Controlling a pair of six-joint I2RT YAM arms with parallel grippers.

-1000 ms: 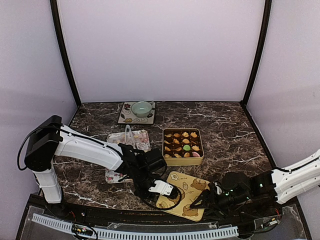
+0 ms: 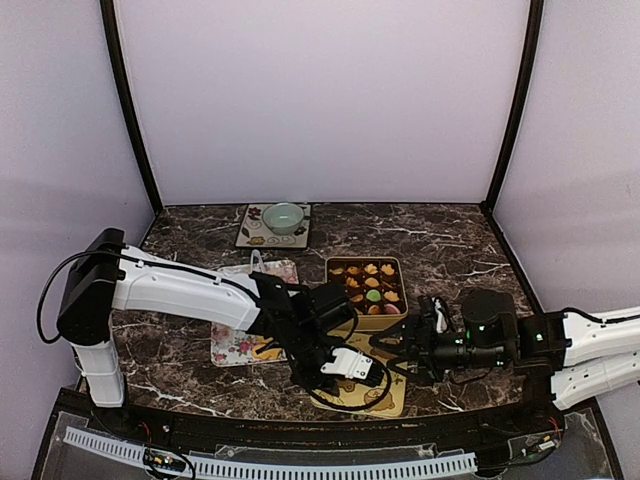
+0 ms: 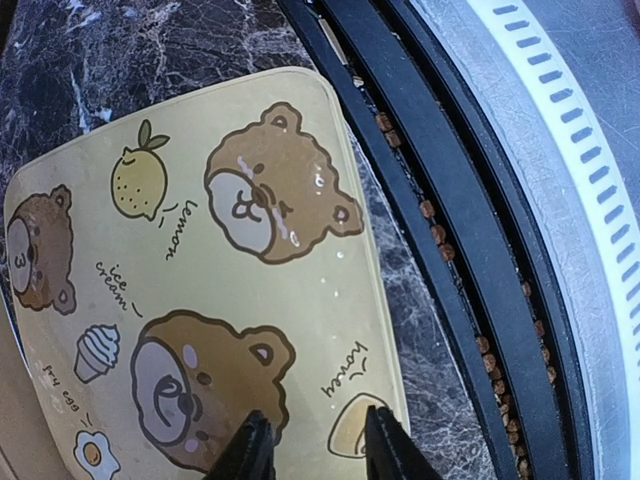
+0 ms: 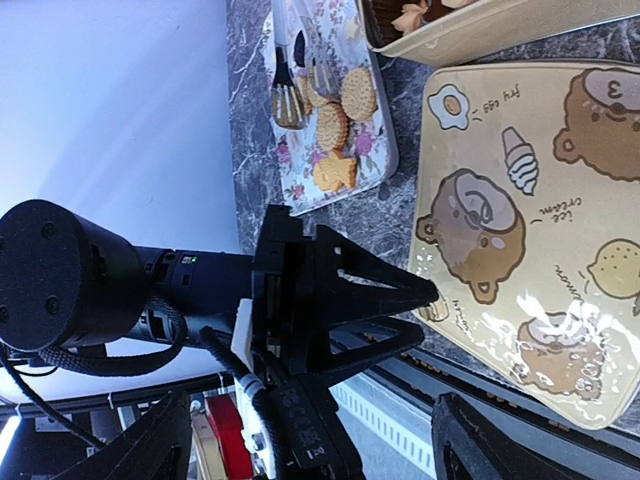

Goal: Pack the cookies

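Observation:
The yellow bear-print lid (image 2: 385, 406) lies in front of the tan box (image 2: 376, 322), whose brown compartments hold several cookies (image 2: 372, 283). In the left wrist view the lid (image 3: 310, 300) fills most of the picture, with the marble table round it. Just over its honey-pot corner is my left gripper. Its fingers (image 3: 248, 450) stand some way apart, and whether the lid's edge is pinched cannot be made out. My right gripper (image 2: 384, 352) hangs above the lid's right side, between box and table front; its fingers (image 4: 465, 445) are wide apart and empty.
A floral tray (image 4: 390, 150) at left carries loose cookies (image 4: 332, 127) and a slotted utensil (image 4: 287, 98). Farther back, a pale green bowl (image 2: 283, 217) sits on a patterned mat (image 2: 252, 241). The table is clear behind and right of the box.
The lid has shifted away from the front edge, closer to the box, and turned a little. My right gripper has moved up the picture; the left has moved slightly right.

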